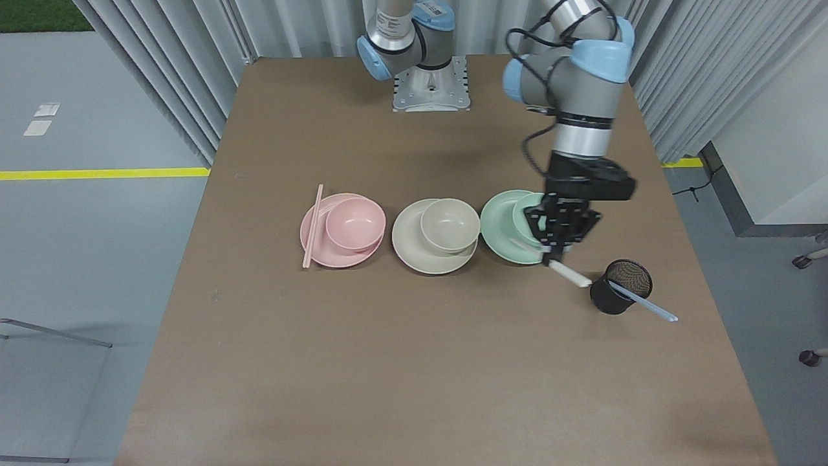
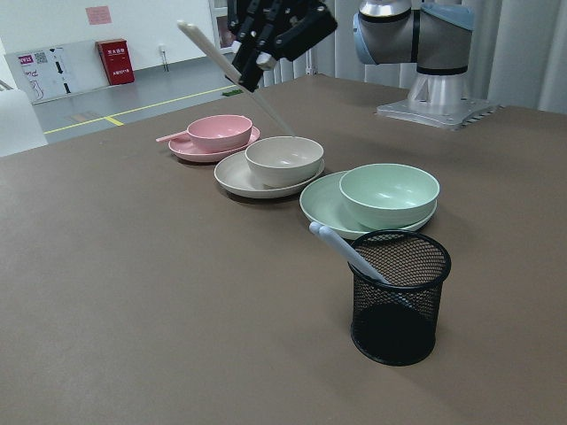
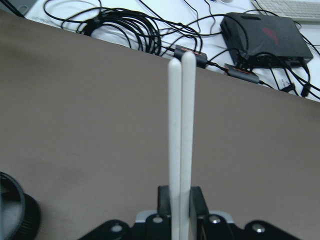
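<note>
My gripper point(image 1: 552, 252) is shut on a pair of white chopsticks point(image 3: 181, 125), held above the green plate point(image 1: 501, 229) and bowl, near a black mesh pen holder point(image 2: 399, 328) that holds pale blue chopsticks point(image 1: 648, 305). The cream bowl point(image 1: 450, 221) sits on a cream plate point(image 1: 419, 260). The pink bowl point(image 1: 355, 221) sits on a pink plate point(image 1: 345, 260), with pink chopsticks point(image 1: 312, 225) across its left side. The green bowl point(image 2: 388, 190) rests on its plate, partly hidden by my gripper in the front view.
The brown table point(image 1: 388, 373) is clear in front of the dishes. In the wrist view, cables and a black box point(image 3: 265, 37) lie on a white surface beyond the table edge.
</note>
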